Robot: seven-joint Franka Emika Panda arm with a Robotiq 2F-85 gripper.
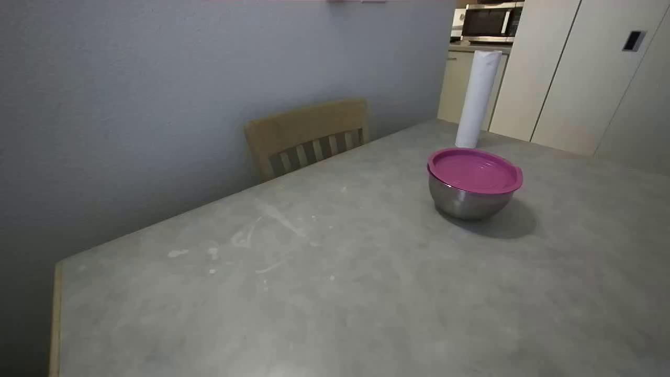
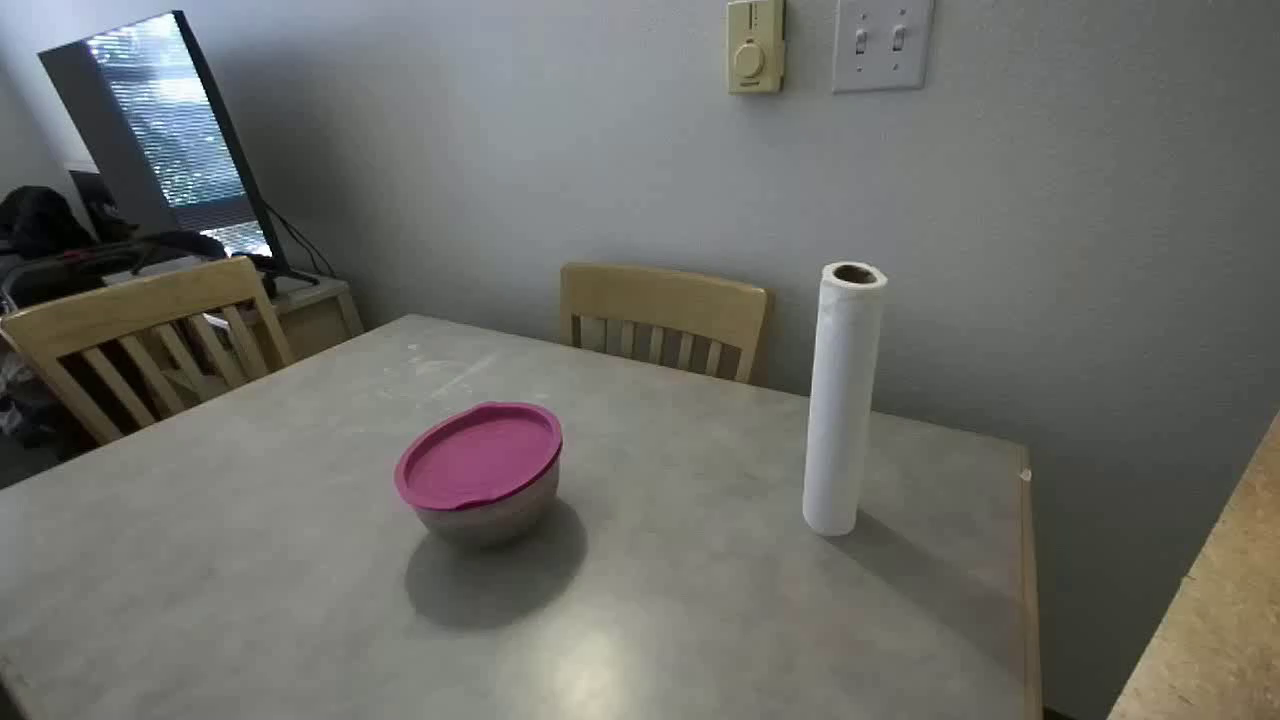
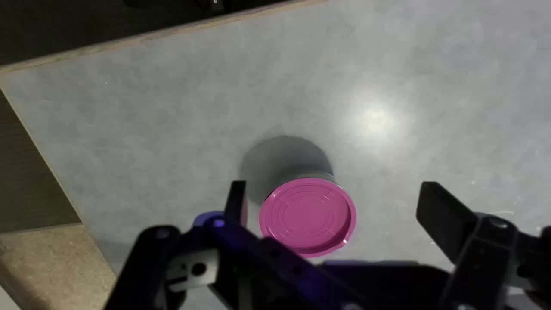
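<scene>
A steel bowl [image 1: 465,204] stands upright on the grey table [image 1: 352,283], toward the right in exterior view 1. Its pink lid [image 1: 475,170] lies over the top and looks slightly off-centre on the rim. Exterior view 2 has the same bowl [image 2: 494,518] and lid [image 2: 482,456] left of centre. From above, in the wrist view, the lid [image 3: 308,216] hides most of the bowl. My gripper is wide open above the table, with the lid showing in the gap and nothing held. Neither exterior view includes the gripper.
A white paper roll [image 2: 843,402] stands upright near the table's right end in exterior view 2. Wooden chairs, one of them a chair [image 2: 666,314] by the wall, stand along the table's edges. Broad bare tabletop surrounds the bowl.
</scene>
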